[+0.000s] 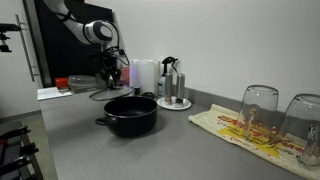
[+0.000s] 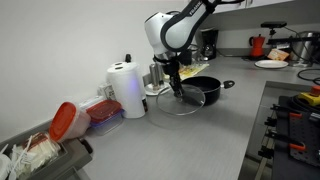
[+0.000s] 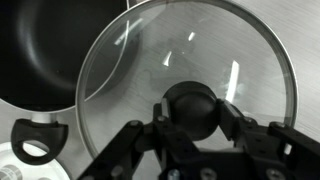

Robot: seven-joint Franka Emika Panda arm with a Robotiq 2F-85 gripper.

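My gripper is shut on the black knob (image 3: 190, 103) of a clear glass lid with a metal rim. The lid (image 2: 172, 104) hangs above the counter, beside the black pot. It looks slightly tilted in the second exterior view. The open black pot (image 1: 130, 117) stands upright on the grey counter, its inside dark with nothing visible in it. In the wrist view, the lid's edge overlaps the rim of the pot (image 3: 40, 62), which lies at upper left. The gripper (image 1: 107, 80) is behind and left of the pot in the first exterior view.
Behind the pot stand a paper towel roll (image 2: 127, 88) and a white plate (image 1: 174, 104) with bottles. Two upturned glasses (image 1: 258, 110) rest on a yellow cloth (image 1: 225, 123). A red-lidded container (image 2: 68, 122) sits near the roll. The counter's front is clear.
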